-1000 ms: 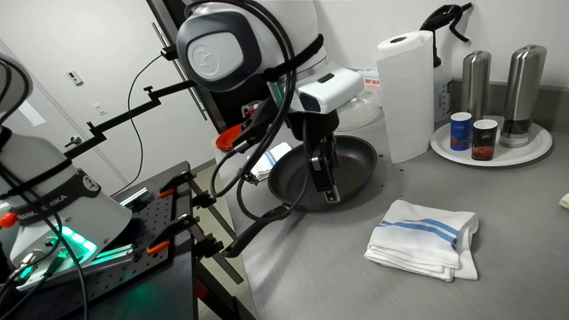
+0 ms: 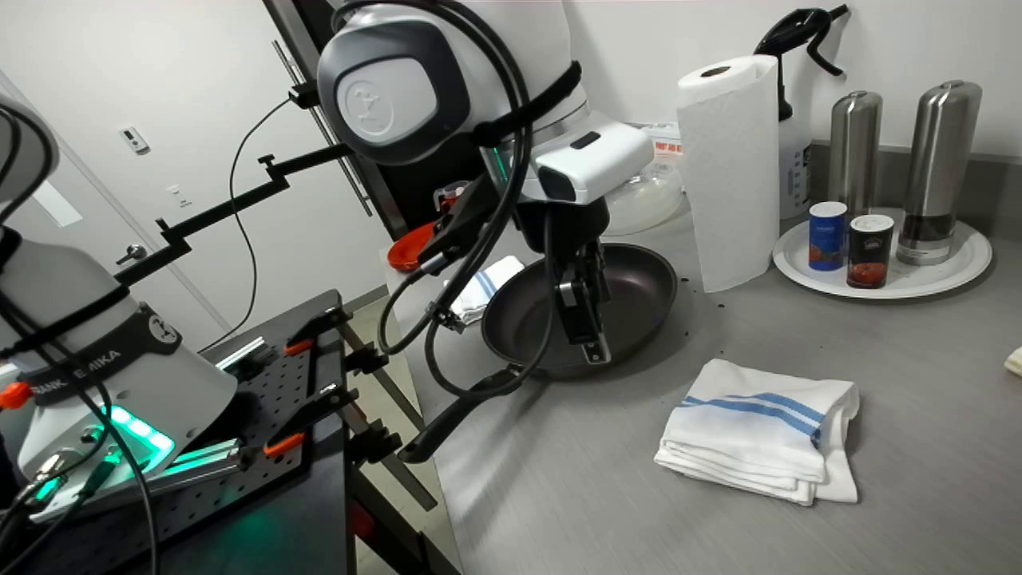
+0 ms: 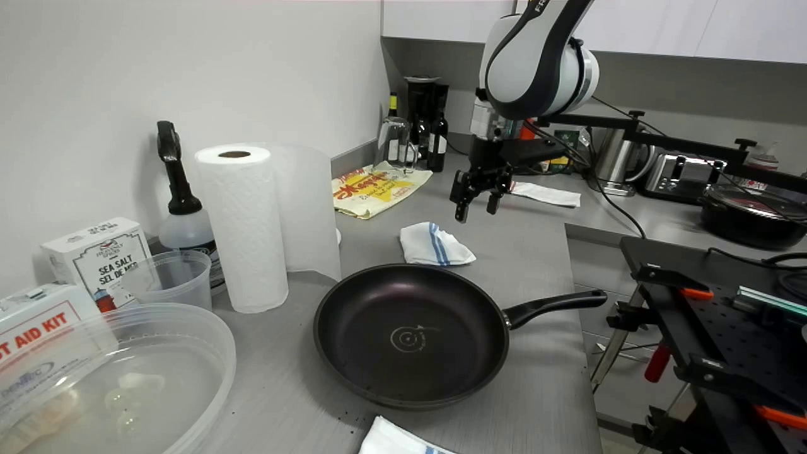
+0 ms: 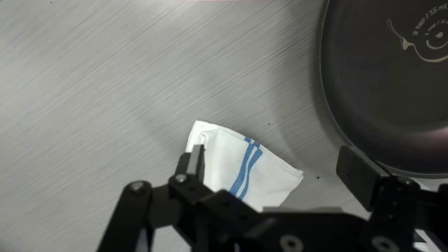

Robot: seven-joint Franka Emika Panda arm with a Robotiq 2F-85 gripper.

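Note:
My gripper point(image 3: 476, 208) hangs above the counter, open, its two fingers well apart and nothing held between them. In the wrist view, the white towel with blue stripes point(image 4: 268, 176) lies on the surface below, partly covered by the gripper body. In exterior view 1, a folded towel point(image 2: 752, 431) rests at the right front of the black frying pan point(image 2: 632, 297). The pan point(image 3: 412, 340) sits flat and empty, its handle point(image 3: 556, 306) pointing toward the counter edge. Another striped towel point(image 3: 401, 439) lies beyond the pan.
A paper towel roll point(image 2: 728, 172) stands near the wall, beside a white plate point(image 2: 972, 257) bearing shakers and tall mills. Clear tubs point(image 3: 215, 355) crowd the wall side. The counter's front right holds the folded towel in exterior view 1.

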